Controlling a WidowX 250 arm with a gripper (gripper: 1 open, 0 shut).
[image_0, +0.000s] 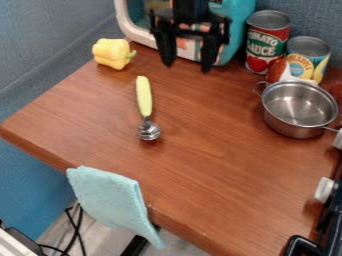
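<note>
My black gripper (189, 52) is at the top edge in front of the toy microwave (136, 18), its two fingers apart with nothing seen between them. Below it on the wooden table lies an ice-cream scoop (144, 103) with a pale yellow handle and steel head. A yellow pepper (112, 53) sits at the back left. A steel pot (297, 108) stands on the right.
Cans (267, 35) stand at the back right. A light blue cloth (114, 200) hangs over the front left edge of the table. A black appliance lines the right front. The middle is clear.
</note>
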